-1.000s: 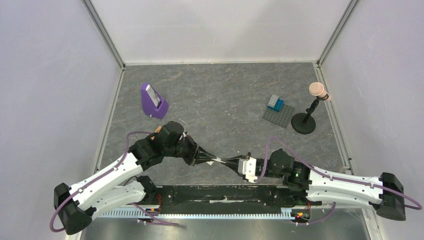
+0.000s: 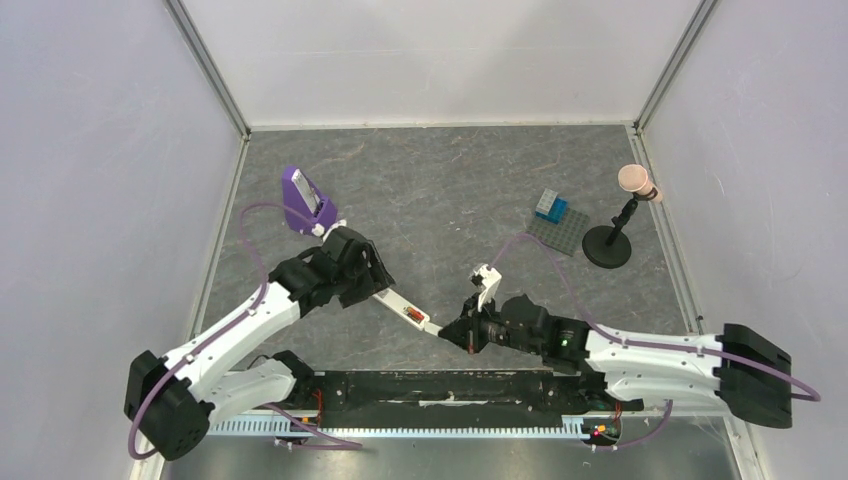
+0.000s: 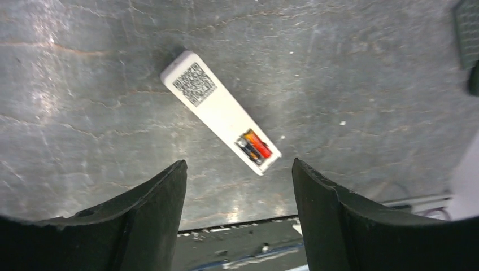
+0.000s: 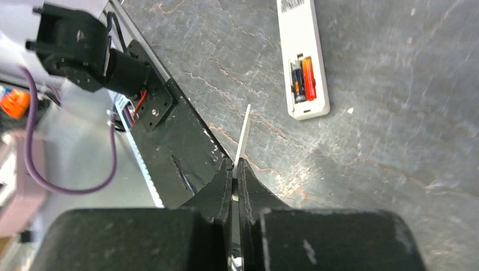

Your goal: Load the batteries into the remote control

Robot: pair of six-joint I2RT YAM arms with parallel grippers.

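Observation:
The white remote [image 2: 398,303] lies on the grey floor with its battery bay uncovered; an orange-red battery [image 4: 309,79] and a dark battery [image 4: 297,81] lie in it. My left gripper is open above the remote, nothing between its fingers. My right gripper is shut on a thin white strip [image 4: 244,130], apparently the battery cover, sticking out from its fingertips just beside the remote's battery end.
A purple holder [image 2: 310,210] stands at the back left. On the right are a grey plate [image 2: 560,235] with a blue block [image 2: 550,210] and a black stand [image 2: 606,248]. The floor's back middle is clear.
My left gripper has pulled away from the right one, down and back-left, uncovering the remote. My right gripper, with the white strip, has shifted slightly and turned.

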